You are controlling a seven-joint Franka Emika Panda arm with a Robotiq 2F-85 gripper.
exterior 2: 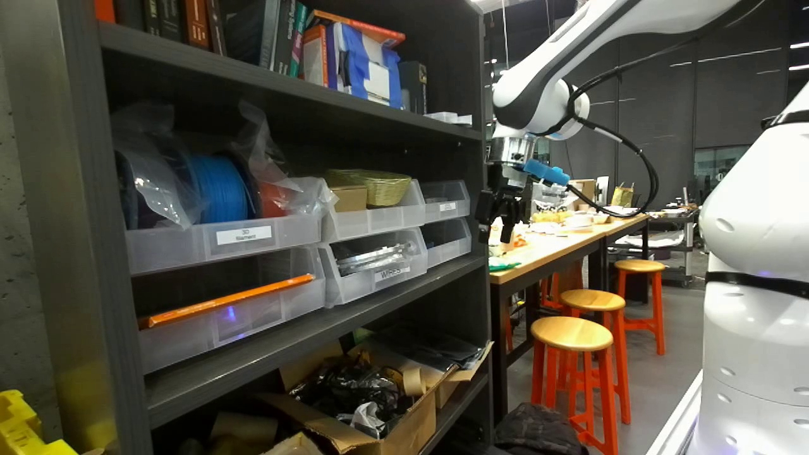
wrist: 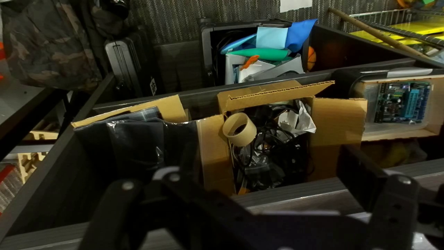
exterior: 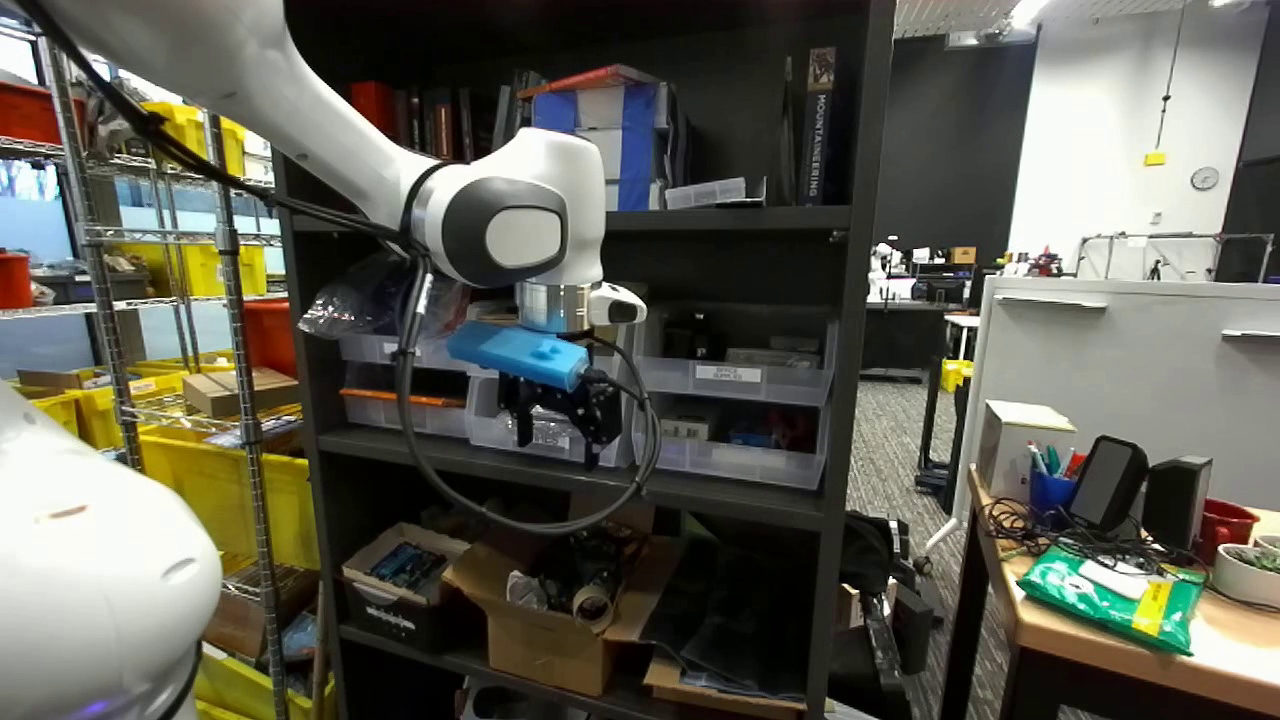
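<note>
My gripper (exterior: 558,446) hangs with its fingers pointing down in front of the dark shelf unit, level with the clear plastic bins. The wrist view shows its black fingers (wrist: 361,175) spread wide, nothing held between them. Below, on a lower shelf, an open cardboard box (wrist: 214,156) holds black cables, crumpled white paper and a tan tape roll (wrist: 248,134). A clear bin labelled WIRES (exterior 2: 390,266) holds shiny packets. Another bin (exterior 2: 227,239), marked for 3D filament, carries a blue spool (exterior 2: 220,188) and plastic bags.
Beside the cardboard box sits a small box with circuit boards (exterior: 405,564). Books and a blue-taped stack (exterior: 618,132) fill the upper shelf. A cable loop (exterior: 654,462) hangs around the gripper. To the right stands a desk (exterior: 1236,672) with speakers and a green packet.
</note>
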